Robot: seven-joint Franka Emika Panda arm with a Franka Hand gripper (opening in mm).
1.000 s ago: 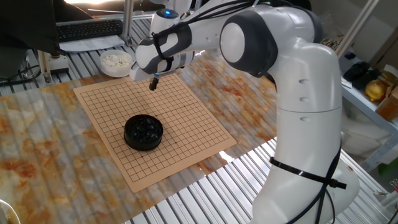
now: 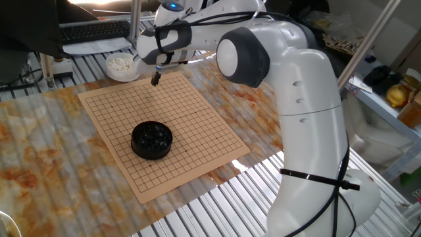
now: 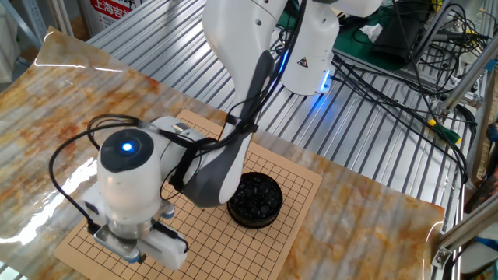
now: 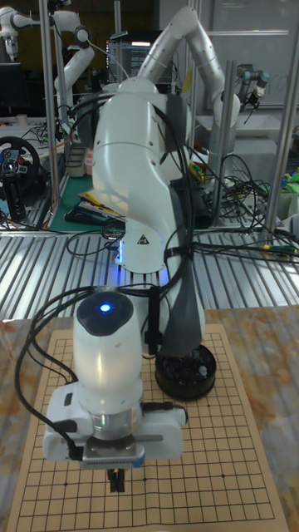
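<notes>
A wooden Go board (image 2: 191,125) with a printed grid lies on the table, its visible points bare of stones. On it stands a round black bowl (image 2: 152,140) filled with black stones; in exterior view 2 the bowl (image 3: 255,201) is close beside the arm's grey joint. My gripper (image 4: 117,480) hangs above the board, pointing down, away from the bowl. Its two dark fingers stand close together, and no stone shows between them, though they are small in the view. In exterior view 2 the hand's body covers the fingertips.
At the board's far corner in exterior view 1 stands a white bowl (image 2: 122,66) of white stones, near a keyboard (image 2: 95,31) and a metal post (image 2: 135,23). The marbled table mat (image 2: 59,158) is clear to the left of the board.
In exterior view 1 the arm has swung left, carrying my gripper slightly left and toward the white bowl's side. Board and both bowls have stayed in place.
</notes>
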